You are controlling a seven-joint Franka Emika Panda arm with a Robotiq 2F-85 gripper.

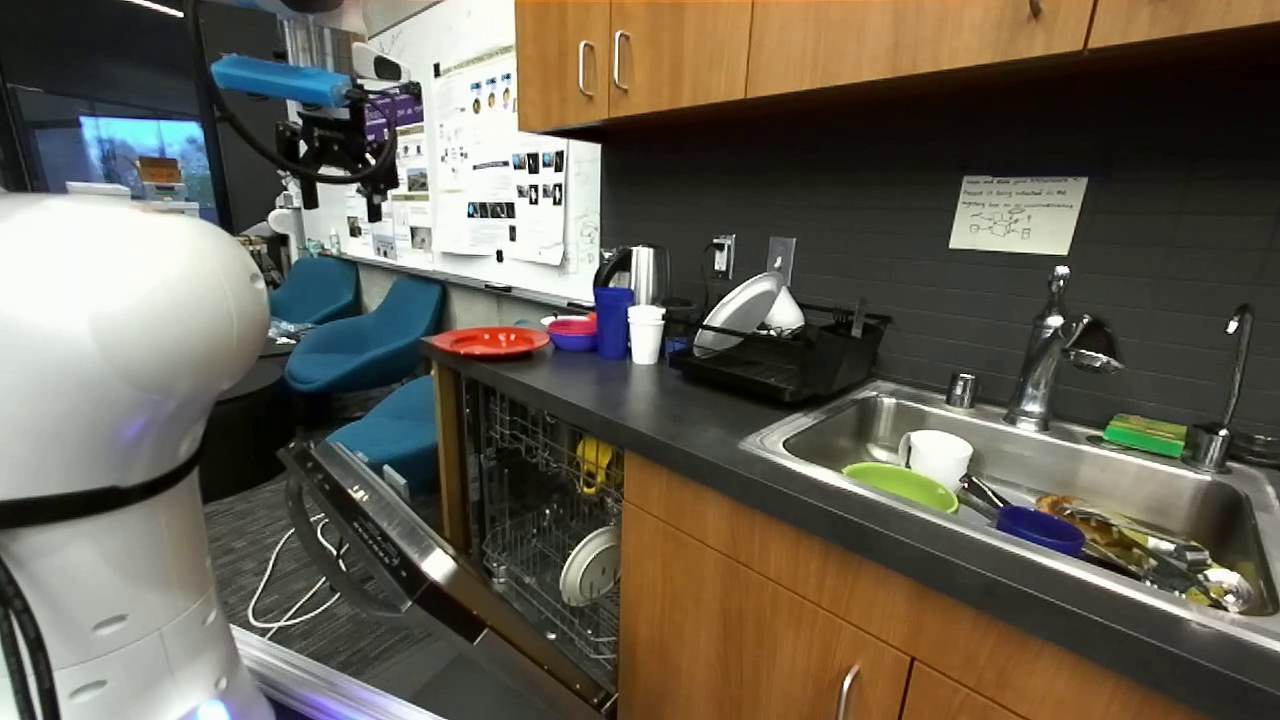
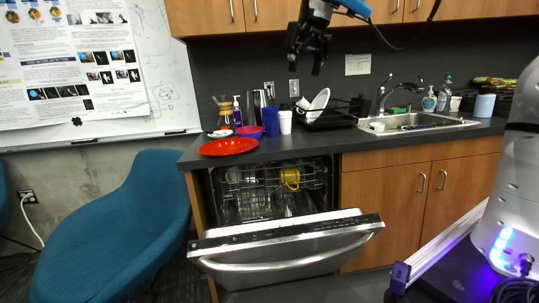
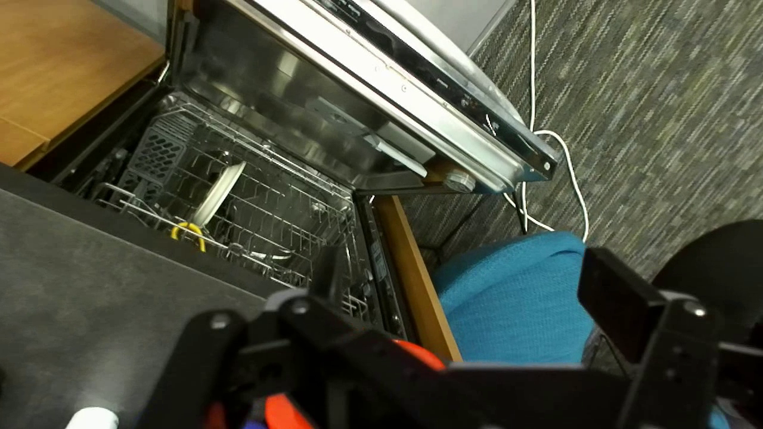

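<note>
High in the air hangs my gripper, its two fingers spread wide apart with nothing between them. The wrist view shows the fingers far apart over the dishwasher and a blue chair. Below, the dishwasher door is tilted partly open. Inside are wire racks, a white plate standing on edge in the lower rack, and a yellow mug in the upper one. A red plate lies on the counter's left end, partly hidden by my gripper in the wrist view.
Beside the red plate stand a pink bowl, a blue cup and white cups. A dish rack and a sink with dishes lie further right. Cabinets overhang the counter; a blue chair stands left of the dishwasher.
</note>
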